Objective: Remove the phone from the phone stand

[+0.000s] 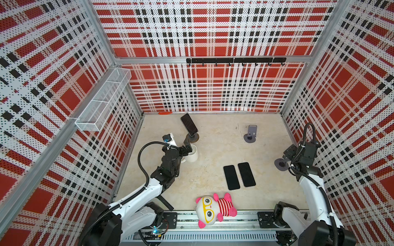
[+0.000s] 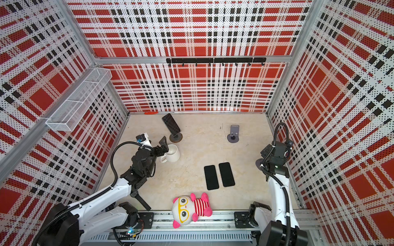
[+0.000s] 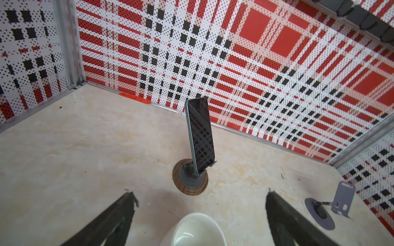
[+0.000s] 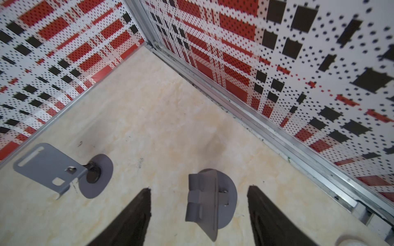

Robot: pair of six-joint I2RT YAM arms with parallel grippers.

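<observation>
A dark phone [image 3: 199, 131] leans upright on a round-based stand [image 3: 189, 180] at the back left of the table, also seen in both top views. My left gripper is open above a white mug [image 3: 175, 233], facing the phone with nothing between its fingers. My right gripper stands apart-jawed over an empty grey stand [image 4: 221, 205] at the right edge; its fingers are blurred, with the stand seen between them from above. A second empty grey stand [image 1: 252, 130] is at the back right.
Two black phones [image 1: 231, 177] lie flat in the middle front. A plush toy [image 1: 208, 209] lies on the front rail. A wire basket [image 1: 98, 106] hangs on the left wall, and the walls close in beside the right arm. The centre back is clear.
</observation>
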